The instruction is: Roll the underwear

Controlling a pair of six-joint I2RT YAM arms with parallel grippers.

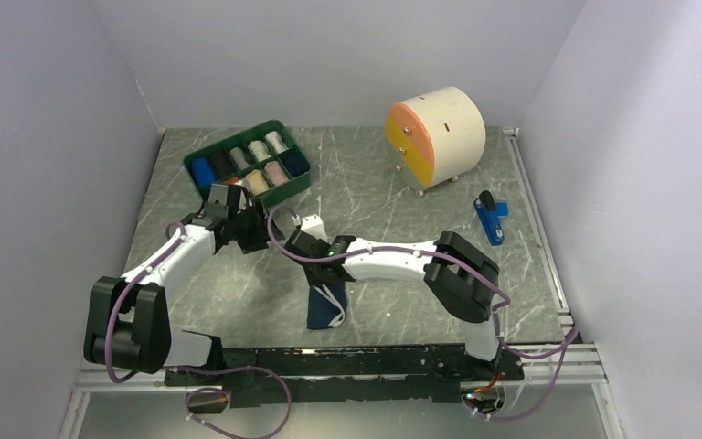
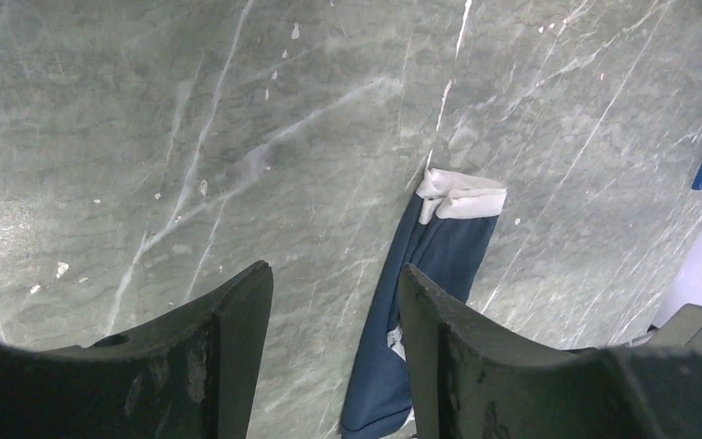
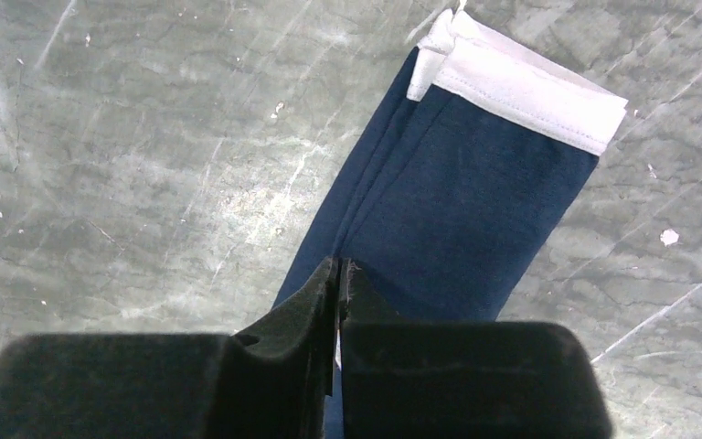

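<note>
Navy underwear with a white waistband lies folded lengthwise on the marble table, its lower part showing below my right arm in the top view. My right gripper is over the middle of it, fingertips closed together at a lengthwise fold; whether cloth is between them is hard to see. My left gripper stands apart from the underwear, to its left in the top view, fingers apart with nothing between them.
A green divided box of rolled cloths stands at the back left, a drum-shaped drawer cabinet at the back right, and a blue object at the right. The table's front left is clear.
</note>
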